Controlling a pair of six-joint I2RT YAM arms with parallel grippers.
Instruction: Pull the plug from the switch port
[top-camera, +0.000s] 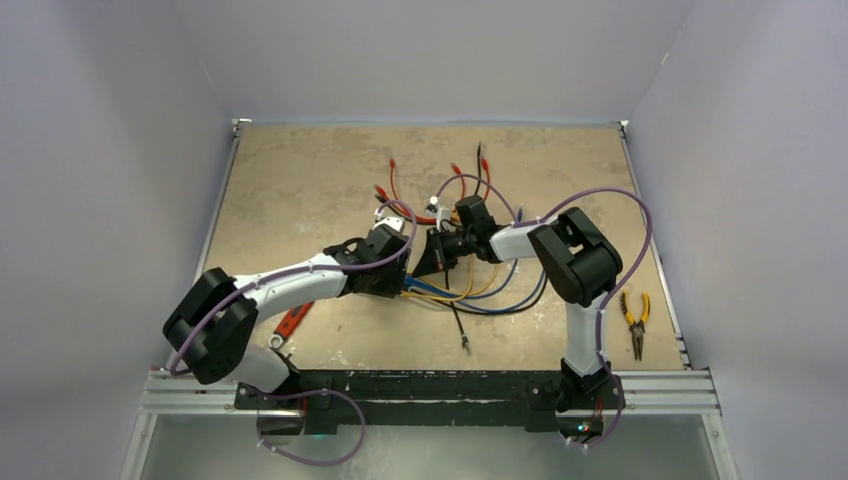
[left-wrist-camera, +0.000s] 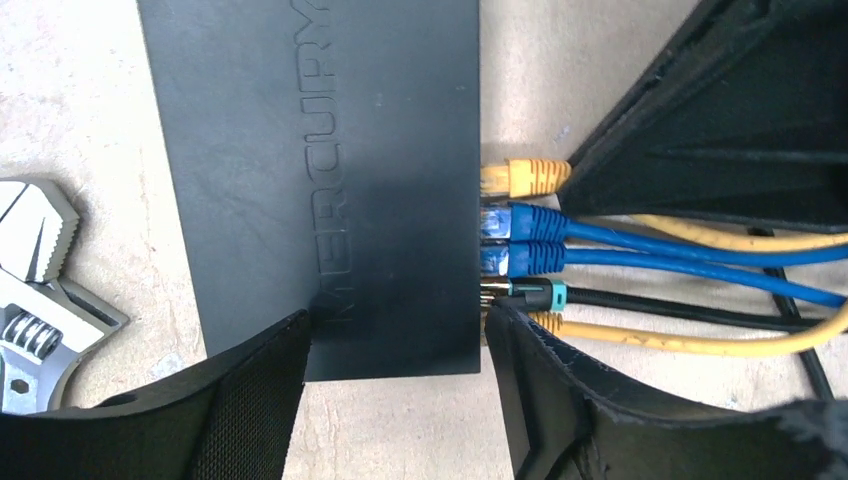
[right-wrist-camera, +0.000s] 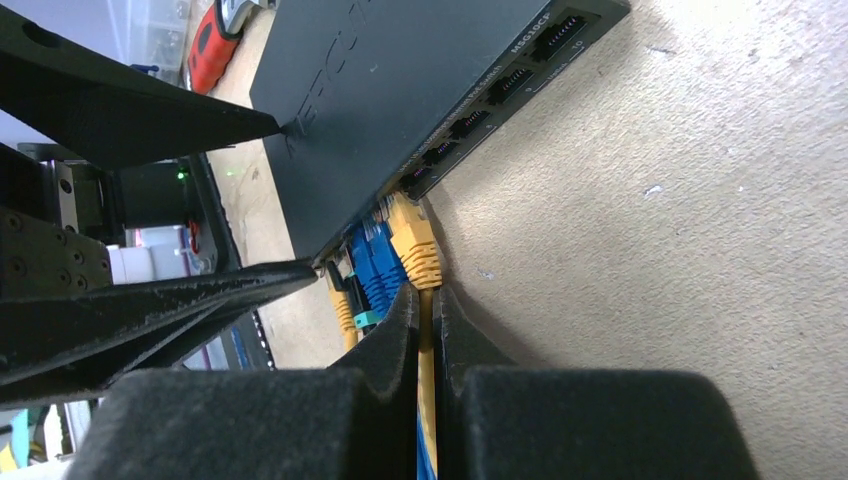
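The black network switch (left-wrist-camera: 400, 110) lies flat, its cabled side facing right. At that side sits a yellow plug (right-wrist-camera: 412, 237), beside two blue plugs (left-wrist-camera: 530, 240), a black one (left-wrist-camera: 538, 294) and a second yellow one (left-wrist-camera: 546, 321). How deep the first yellow plug is seated cannot be told. My right gripper is shut on the yellow cable (right-wrist-camera: 427, 345), just behind that plug's ribbed boot. My left gripper is partly open at the switch's near end, fingers apart on either side over its cover and cabled edge; contact is unclear.
Several empty ports (right-wrist-camera: 490, 90) show along the switch's side. An adjustable wrench (top-camera: 292, 322) lies to the left and yellow-handled pliers (top-camera: 636, 322) to the far right. Red and black cables (top-camera: 400, 205) spread behind; loose cables run right.
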